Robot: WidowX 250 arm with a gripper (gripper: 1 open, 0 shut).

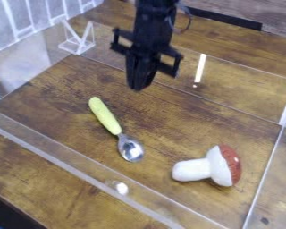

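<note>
The black gripper [140, 76] is raised at the upper middle of the camera view, blurred, its fingers apart with nothing visible between them. Below it, apart from it, a spoon [105, 116] with a pale yellow-green handle and silver bowl lies on the wooden surface.
A white and red mushroom-shaped object [206, 171] lies at the lower right. A white plastic piece [79, 38] stands at the upper left. Clear borders run along the left, bottom and right. The middle right of the wood is clear.
</note>
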